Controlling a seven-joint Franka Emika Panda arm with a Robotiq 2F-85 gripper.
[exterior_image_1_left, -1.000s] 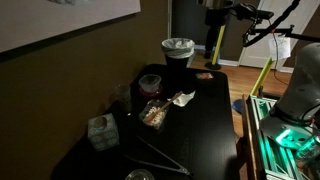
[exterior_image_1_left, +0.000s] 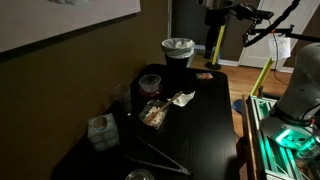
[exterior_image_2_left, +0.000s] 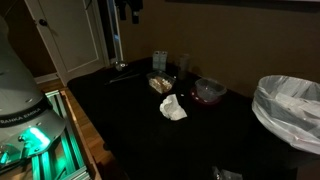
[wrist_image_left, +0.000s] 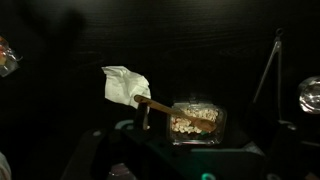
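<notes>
High above the dark table (exterior_image_1_left: 205, 125), the gripper (exterior_image_1_left: 214, 48) hangs from the arm, well clear of the objects. It is dark and small in both exterior views, so whether its fingers are open or shut cannot be made out; the wrist view shows only dim dark shapes of it near the bottom. A clear container (wrist_image_left: 197, 122) of pale, chunky food sits on the table, with a wooden utensil (wrist_image_left: 165, 108) lying across it. Beside it is a crumpled white napkin (wrist_image_left: 125, 85), also seen in the second exterior view (exterior_image_2_left: 172, 108).
Silver metal tongs (exterior_image_1_left: 160, 156) lie near a round shiny dish (exterior_image_1_left: 140, 174). A boxy container (exterior_image_1_left: 102, 132), a glass (exterior_image_1_left: 124, 97) and a round bowl (exterior_image_1_left: 150, 83) stand along the wall side. A lined bin (exterior_image_1_left: 178, 50) is beyond the table's end. A small packet (exterior_image_1_left: 205, 75) lies near that end.
</notes>
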